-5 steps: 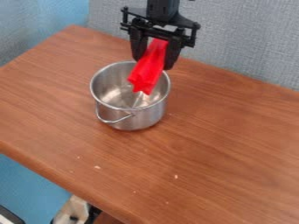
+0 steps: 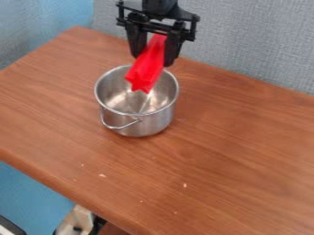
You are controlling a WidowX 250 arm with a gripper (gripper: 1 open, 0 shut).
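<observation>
My black gripper [image 2: 156, 46] is near the top centre, shut on a red cloth-like object [image 2: 150, 61] that hangs down at a slant over the mouth of a steel pot [image 2: 152, 119]. The red object's lower end is above or just inside the pot's rim; I cannot tell which. The pot stands upright on the wooden table, its wire handle hanging at the front left.
The wooden table [image 2: 227, 174] is bare to the right and to the left of the pot. Grey and blue textured walls close the back and left, and the table's edge runs along the lower left.
Over the last second my gripper has risen and shifted slightly left, lifting the red object with it. The pot has stayed in place.
</observation>
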